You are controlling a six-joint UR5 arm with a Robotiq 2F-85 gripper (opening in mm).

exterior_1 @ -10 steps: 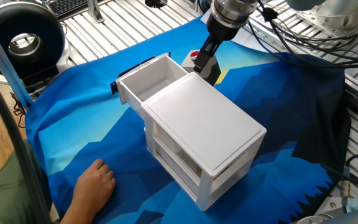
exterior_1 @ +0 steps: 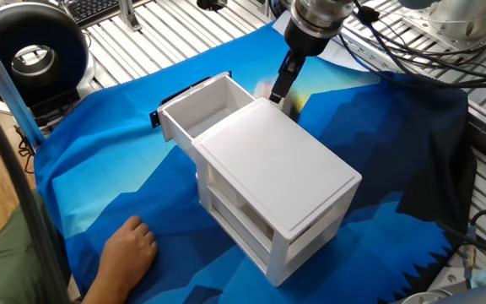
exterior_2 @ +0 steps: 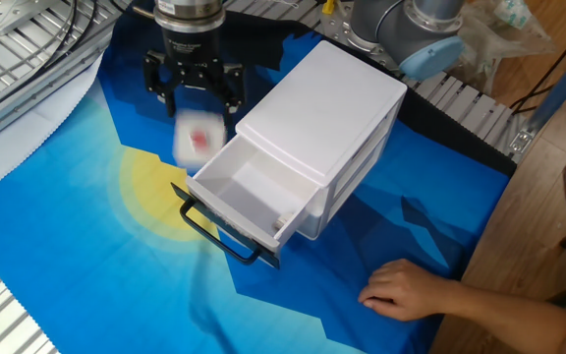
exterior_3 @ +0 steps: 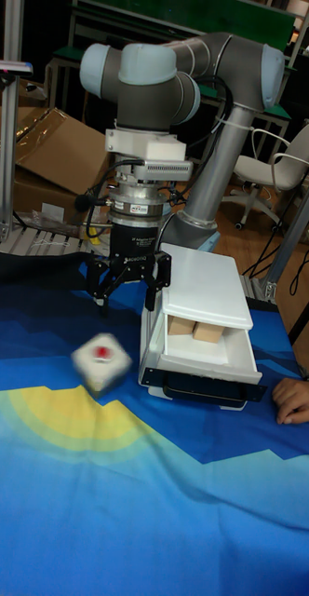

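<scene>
A pale box with a red spot on top, blurred as if moving, hangs clear of the fingers below my gripper; I see this box [exterior_2: 198, 139] in exterior view 2 and the same box [exterior_3: 100, 363] in exterior view 3. My gripper [exterior_2: 201, 106] points down, its two fingers spread wide with nothing between them. In exterior view 1 the gripper [exterior_1: 278, 95] hides part of the blurred box [exterior_1: 264, 89]. Beside them stands a white drawer cabinet [exterior_1: 277, 165]. Its top drawer [exterior_2: 263, 187] is pulled out, with a black handle [exterior_2: 214, 236] in front.
Wooden blocks [exterior_3: 207, 332] show inside the cabinet's opening in exterior view 3. A person's hand [exterior_1: 129, 253] rests on the blue cloth [exterior_1: 99, 173] near the cabinet. Cloth in front of the drawer is clear.
About a second ago the box stood sharp and upright at the gripper, red button on top. Now it is blurred and lower, apart from the fingers. Cabinet, drawer and hand have stayed put.
</scene>
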